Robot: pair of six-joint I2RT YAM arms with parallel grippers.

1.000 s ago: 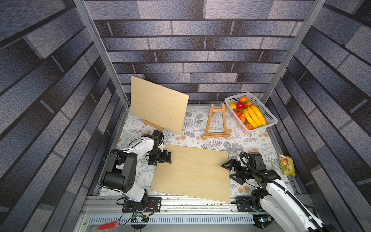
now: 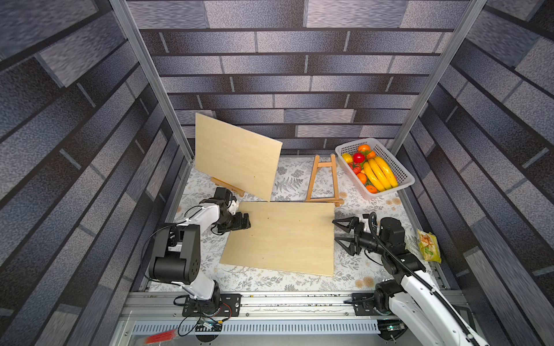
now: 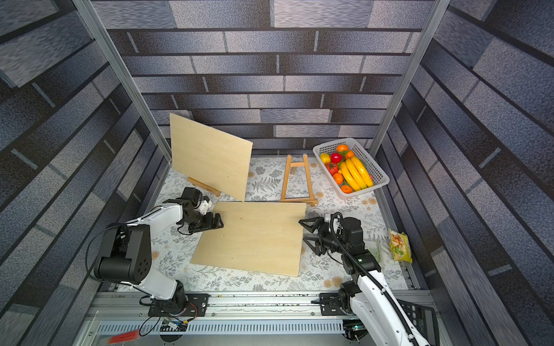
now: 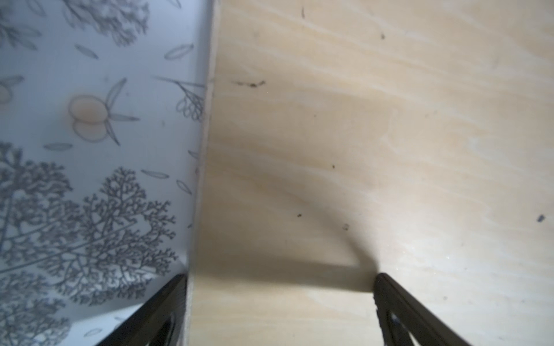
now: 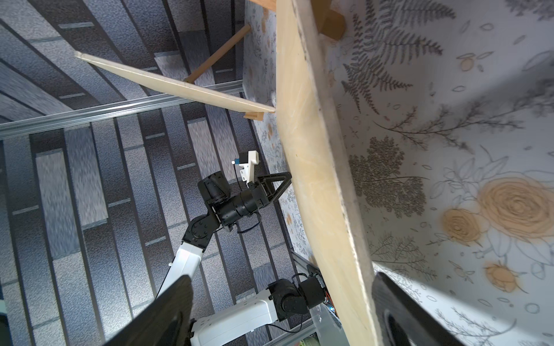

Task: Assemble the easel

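A pale wooden board (image 2: 282, 242) spans the front middle of the table, its back edge reaching the ledge of a small wooden easel (image 2: 323, 180). That easel stands bare in front of the back wall. My left gripper (image 2: 245, 221) is at the board's left edge; in the left wrist view its fingers are spread, one by the edge and one over the board. My right gripper (image 2: 337, 230) is open at the right edge. In the right wrist view the board's rim (image 5: 346, 201) runs down between its spread fingers. How high the board sits, I cannot tell.
A second board (image 2: 239, 155) leans on another easel (image 2: 228, 185) at the back left. A grey basket of toy fruit (image 2: 404, 183) occupies the back right, and a yellow packet (image 2: 429, 246) lies at the right edge. Patterned table shows between the two easels.
The board has shifted toward the back and slightly left, from the front edge up to the bare easel. Both grippers moved back alongside it.
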